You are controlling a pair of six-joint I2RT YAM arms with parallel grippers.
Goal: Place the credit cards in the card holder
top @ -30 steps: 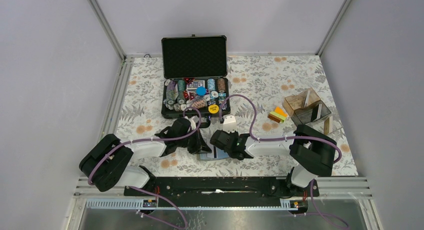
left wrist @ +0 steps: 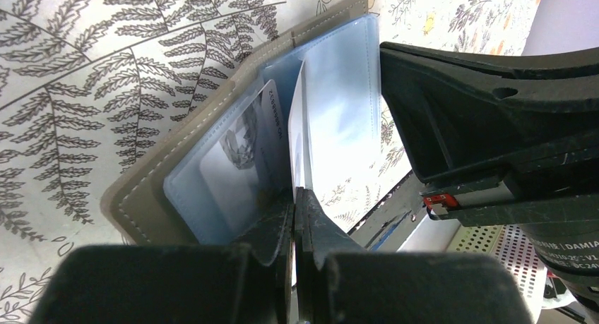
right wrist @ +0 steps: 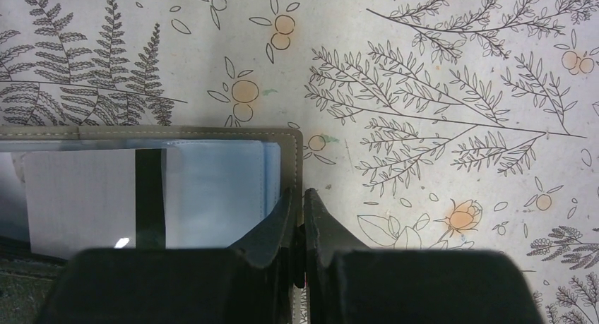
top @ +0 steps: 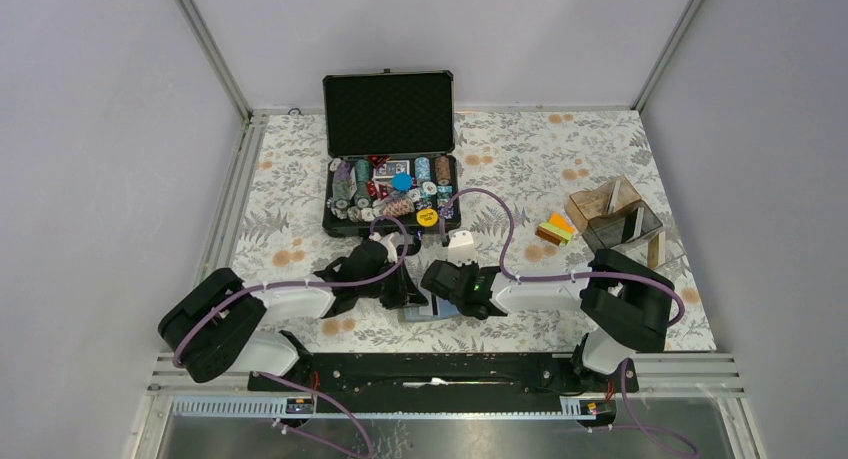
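Note:
The card holder (right wrist: pixel 219 190) lies open on the table, with blue sleeves and a grey-tan border; in the top view both arms partly cover it. A card (left wrist: pixel 233 154) sits in a sleeve. A thin white card (left wrist: pixel 300 126) stands edge-on, running to my left gripper's (left wrist: pixel 301 194) shut fingertips, apparently pinched between them. A white card with a dark stripe (right wrist: pixel 81 197) shows in the right wrist view. My right gripper is shut on the card holder's right border.
An open case of poker chips (top: pixel 390 219) stands behind the grippers. Yellow and orange blocks (top: pixel 555 229) and a divided box (top: pixel 590 204) sit at the right. The table's back right is clear.
In the top view my left gripper and its arm have shifted very slightly. The right arm has not visibly moved.

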